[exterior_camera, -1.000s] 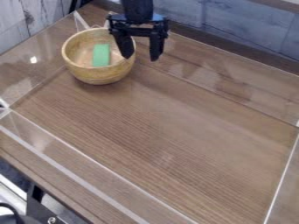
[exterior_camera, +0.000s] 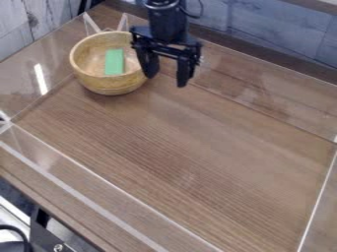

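My gripper hangs over the upper middle of the table, its dark fingers open, just right of a tan round bowl. A green block lies inside the bowl near its middle. I see nothing held between the fingers.
The wooden table is bare across the middle, right and front. A pale wall runs along the back. Dark cables show at the lower left edge beyond the table.
My gripper has come forward and down in the view, away from the back wall. The bowl and green block look unmoved.
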